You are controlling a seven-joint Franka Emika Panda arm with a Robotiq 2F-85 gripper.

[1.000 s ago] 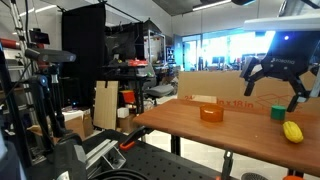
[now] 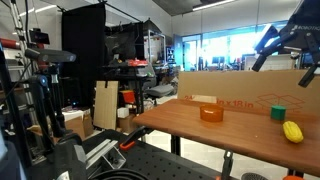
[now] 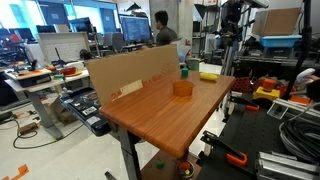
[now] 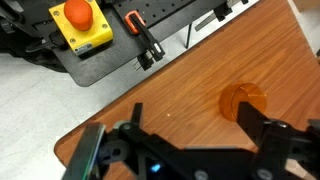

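High over the right side of the wooden table, my gripper stands open with nothing between its fingers. An orange bowl sits near the middle of the table, to the left of the gripper in exterior view 1. Close to the right end lie a yellow item and, behind it, a small green cup. From the wrist, the orange bowl shows below, near the right finger. The yellow item and green cup are out of the wrist view.
A brown board stands upright along one long edge of the table. Beside the table, the wrist view shows a dark stand carrying a yellow box with a red button. Much of the tabletop is bare.
My gripper has risen and shifted a little to the right in exterior view 1, its fingers still apart. The bowl, cup and yellow item have stayed put.
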